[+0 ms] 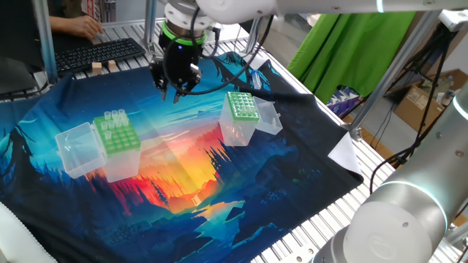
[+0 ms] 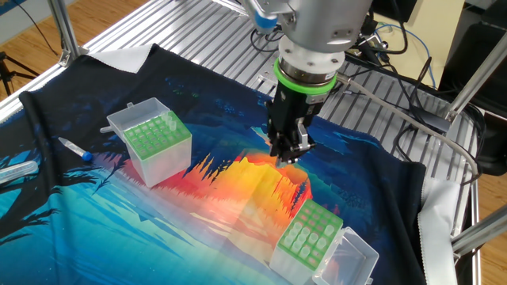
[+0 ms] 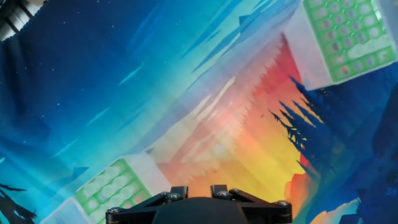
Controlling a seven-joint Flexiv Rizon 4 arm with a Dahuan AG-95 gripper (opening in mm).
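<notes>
My gripper [image 1: 170,96] hangs above the far part of the cloth, fingers apart and nothing between them. A gap also shows between its fingers in the wrist view. One clear box with a green rack [image 1: 118,135] stands at the left, several clear tips or tubes poking up from the rack and its lid open. A second box with a green rack [image 1: 243,107] stands at the right, its clear lid open too. In exterior view 2 the gripper [image 2: 285,158] is between the two boxes, apart from both.
The printed cloth [image 1: 175,168] is bare between and in front of the boxes. A blue-capped pen or tube [image 2: 77,149] and a clear item [image 2: 17,172] lie beside one box. A keyboard [image 1: 101,54] and two small wooden blocks [image 1: 96,68] are at the back left.
</notes>
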